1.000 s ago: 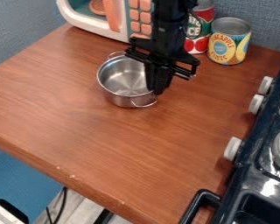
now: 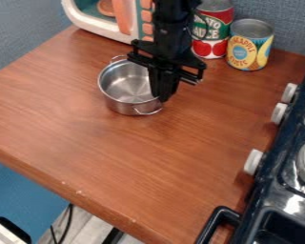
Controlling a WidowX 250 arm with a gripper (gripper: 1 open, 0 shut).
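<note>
My black gripper (image 2: 163, 88) points down at the right rim of a small steel pot (image 2: 125, 92) on the wooden table, its fingers at or just inside that rim. I cannot tell whether the fingers are shut on the rim or apart.
Behind stand a tomato can (image 2: 213, 29), a yellow-labelled can (image 2: 250, 46) and a white-and-orange toy appliance (image 2: 98, 16). A black stove (image 2: 282, 186) with white knobs is at the right. The table's front and left (image 2: 79, 152) are clear.
The gripper has shifted slightly left and up, and the pot appears to have moved very slightly with it.
</note>
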